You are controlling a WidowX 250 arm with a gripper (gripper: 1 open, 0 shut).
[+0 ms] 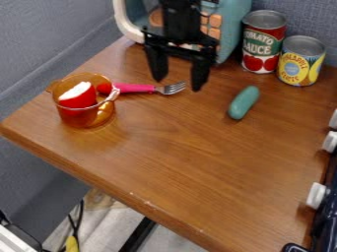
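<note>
My black gripper (178,65) hangs open over the back middle of the wooden table (171,177), in front of a teal toy microwave (224,20), with nothing seen between its fingers. A pink-handled fork (166,89) lies below it, its handle reaching left to an amber pot (83,112) that holds a red and white item (78,94). A teal oblong object (243,101) lies to the right.
A tomato can (262,41) and a yellow can (299,65) stand at the back right. A dark appliance with white knobs (321,221) lines the right edge. The table's front and middle are clear.
</note>
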